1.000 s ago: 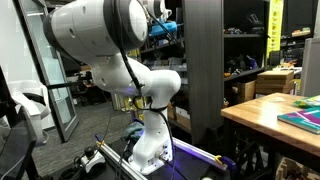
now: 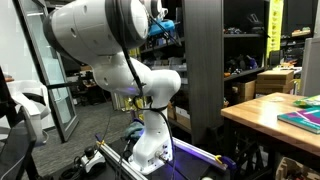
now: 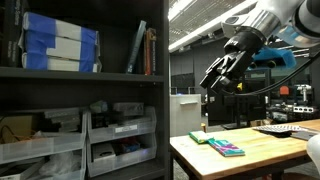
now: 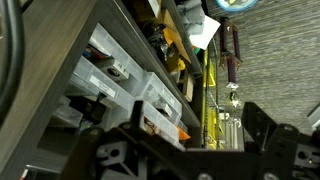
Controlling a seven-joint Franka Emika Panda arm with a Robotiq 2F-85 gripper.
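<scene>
In the wrist view my gripper stands open, its dark fingers (image 4: 255,122) wide apart with nothing held between them. Below it the floor and the side of a shelf with clear bins (image 4: 105,85) come into view. Exterior view 2 has the gripper (image 3: 211,76) high up, to the right of the shelf. Two thin, colourful book-like items, one green (image 3: 199,137) and one teal and pink (image 3: 226,147), lie flat on the wooden table (image 3: 265,150), well below the gripper.
Blue-and-white boxes (image 3: 60,45) fill the tall shelf's upper level; several upright books (image 3: 149,52) stand at its right end. Clear bins (image 3: 122,150) sit lower down. A dark shelf panel (image 2: 206,75) rises beside the arm. Much of the tabletop is bare.
The upper arm and wrist at the top of exterior view 1 have shifted slightly. The table and the items on it look unchanged.
</scene>
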